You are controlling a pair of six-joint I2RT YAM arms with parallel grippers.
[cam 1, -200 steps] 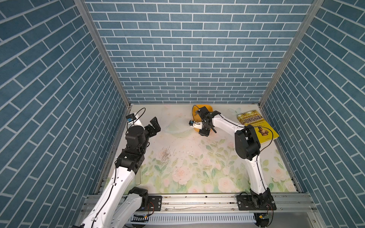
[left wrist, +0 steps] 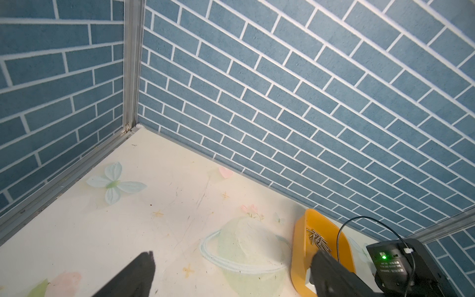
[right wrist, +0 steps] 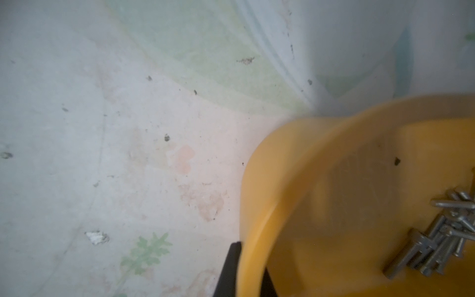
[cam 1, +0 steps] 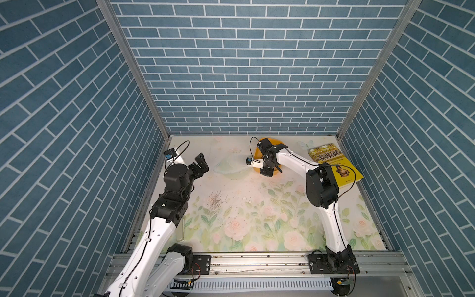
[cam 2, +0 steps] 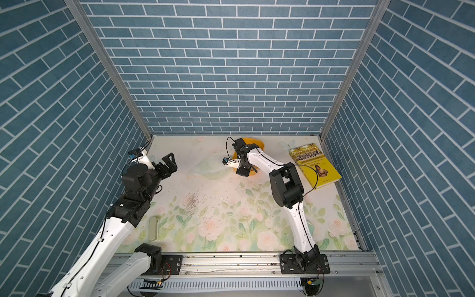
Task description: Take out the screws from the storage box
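Note:
The storage box is a yellow-orange bin near the back of the table, partly covered by the right arm in both top views. Its rim is pinched by my right gripper, one dark finger outside the wall and one inside. Several silver screws lie loose in a heap inside the box. From the left wrist view, the same screws show within the bin. My left gripper is open and empty, held over the left side of the table away from the box.
A yellow book lies at the right of the table. A pale narrow object rests near the front left, by the left arm. The middle and front of the table are otherwise clear. Brick-patterned walls stand close behind the box.
Over the last second the box has swung slightly right.

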